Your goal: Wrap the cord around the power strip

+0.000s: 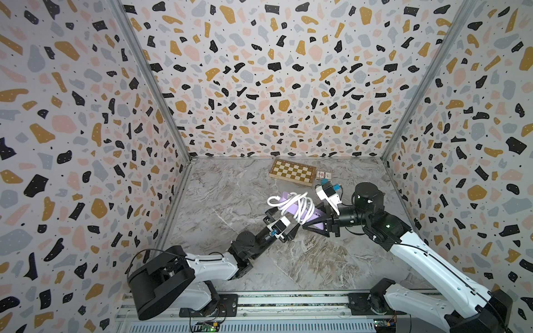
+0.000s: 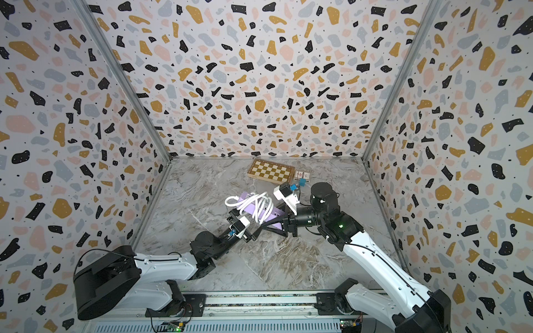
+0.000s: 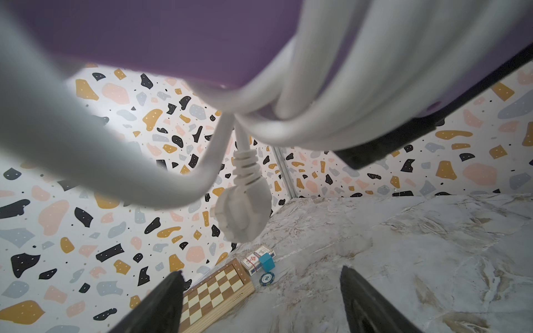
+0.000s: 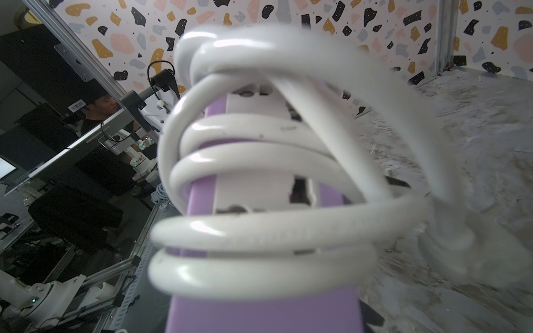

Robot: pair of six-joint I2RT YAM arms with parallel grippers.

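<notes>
The purple power strip is held above the table, with my right gripper shut on its near end. Several loops of white cord wrap around the strip, and one loose loop sticks out past its far end. In the left wrist view the white plug hangs down from the coils on a short length of cord. My left gripper stands open below the strip, its dark fingers apart with the plug above the gap. In the right wrist view, the right gripper's fingers are mostly hidden by the strip.
A checkered board lies at the back of the table, with card boxes and a small blue cube beside it. A round chip lies near the cube. The left and front parts of the marble table are clear.
</notes>
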